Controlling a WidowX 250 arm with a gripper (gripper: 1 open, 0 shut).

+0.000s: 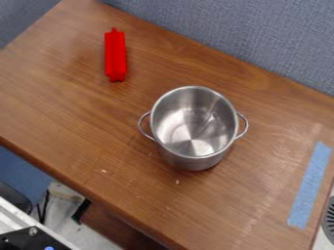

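Note:
On the wooden table (78,127) a red elongated object (115,55) lies toward the back left, pointing roughly front to back. A steel pot (193,132) with two wire handles stands upright at the middle right, and looks empty inside. No gripper can be made out in the camera view.
A strip of blue tape (310,186) is stuck near the right edge. Grey padded panels (248,34) border the back. Dark and white equipment with cables shows past the lower-left edge. The left and front of the tabletop are otherwise clear.

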